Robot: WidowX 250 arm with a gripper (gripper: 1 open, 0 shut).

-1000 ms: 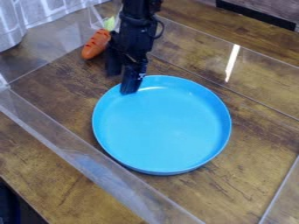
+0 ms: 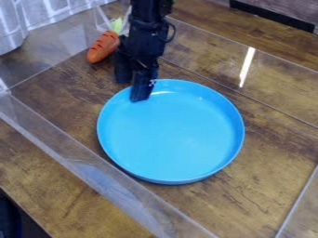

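A black robot gripper [image 2: 134, 76] reaches down from the top centre to the upper left rim of a large blue plate [image 2: 170, 138], with its fingers apart. Whether anything is between them is hard to make out. An orange carrot-like object [image 2: 102, 46] with a pale green end lies behind the gripper, to its upper left, apart from the plate.
The wooden table [image 2: 261, 112] is clear to the right and at the lower left. A transparent edge runs diagonally along the left. Crumpled clear or white material lies at the top left corner.
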